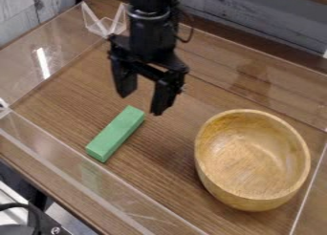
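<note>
My black gripper [143,86] hangs open over the middle-left of the wooden surface, its two dark fingers spread with nothing seen between them. A green block [115,134] lies on the surface just below and left of it. A yellow bowl [251,191] sits at the lower right, apart from the gripper.
A clear wire or plastic object [105,17] stands at the upper left. The surface around the upper right and far left is clear. A dark cable shows at the bottom left corner.
</note>
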